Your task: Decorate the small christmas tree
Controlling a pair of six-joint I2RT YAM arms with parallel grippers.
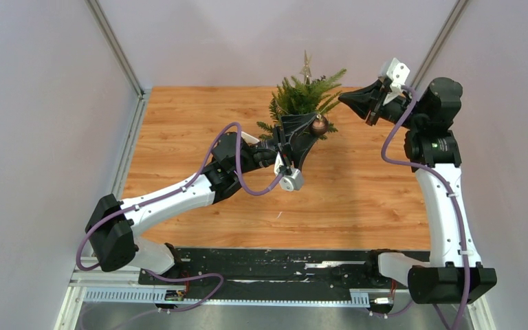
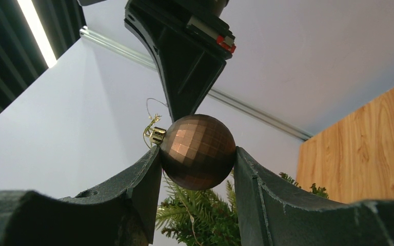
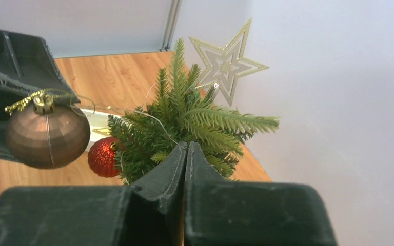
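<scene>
A round brown bauble (image 2: 199, 152) with a gold cap is held by my left gripper, shut around its sides. The small green tree (image 1: 301, 98) stands at the back of the table, a gold star (image 3: 227, 61) on top. My right gripper (image 1: 341, 98) is shut, to the right of the bauble. In the right wrist view its fingertips (image 3: 177, 159) meet in front of the branches. A thin thread (image 3: 160, 123) runs from near the bauble's cap to these tips; whether it lies between them I cannot tell.
A red bauble (image 3: 103, 158) is at the left side of the tree in the right wrist view. A white tray (image 3: 96, 120) shows partly behind it. The wooden table (image 1: 357, 199) is clear at the front and right.
</scene>
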